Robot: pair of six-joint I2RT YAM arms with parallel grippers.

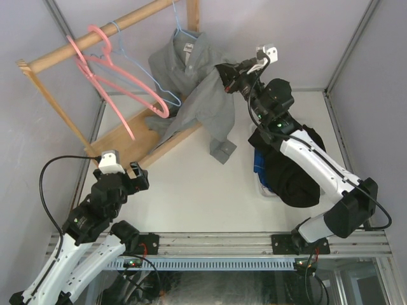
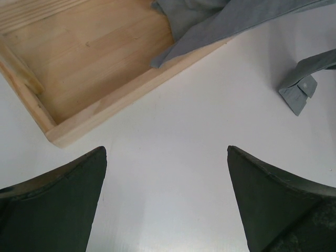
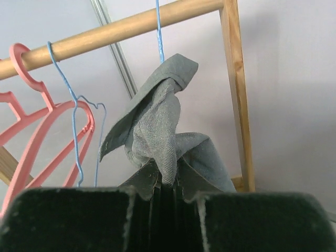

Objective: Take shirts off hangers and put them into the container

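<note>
The grey shirt (image 1: 187,70) hangs by a blue hanger (image 1: 179,25) from the wooden rail, its collar still around the hanger. Gathered cloth of the shirt (image 3: 163,121) runs down into my right gripper, which is shut on it at the shirt's right side. One sleeve with its cuff (image 1: 222,149) dangles below the right gripper (image 1: 224,77). My left gripper is open and empty, low in front of the rack, apart from the shirt. In the left wrist view, a hem (image 2: 210,37) and the cuff (image 2: 298,90) show beyond the fingers.
Pink hangers (image 1: 105,63) and an empty blue hanger (image 1: 143,67) hang on the rail (image 1: 95,35), left of the shirt. A bin with black cloth (image 1: 289,171) stands at the right. The white table (image 1: 197,197) is clear in front.
</note>
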